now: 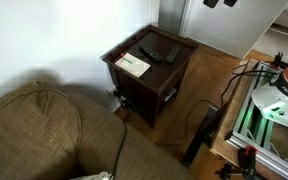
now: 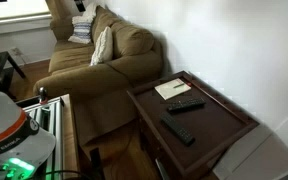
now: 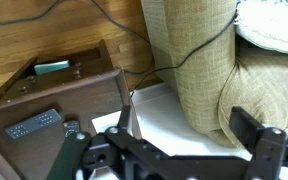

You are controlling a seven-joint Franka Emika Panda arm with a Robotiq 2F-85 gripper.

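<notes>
A dark brown side table [image 1: 120,52] stands against the white wall. On its top lie two black remotes, one remote [image 2: 187,105] near the paper and the other remote [image 2: 177,128] farther from it. The white paper [image 1: 132,65] has a thin reddish pen-like item [image 2: 179,85] on it. In the wrist view the tabletop fills the left side, with a grey-buttoned remote [image 3: 34,125] on it and the paper [image 3: 106,120] partly covered by a finger. My gripper is open above the scene, empty between its fingers. Only its fingertips [image 1: 210,3] show at the top of exterior view 1.
The brown couch [image 1: 44,130] sits beside the table, with pillows [image 2: 103,45] on it. A cable [image 3: 199,48] runs over the couch arm and floor. The robot's white base [image 1: 284,100] stands on a wooden surface. Some wooden floor [image 1: 189,105] is clear.
</notes>
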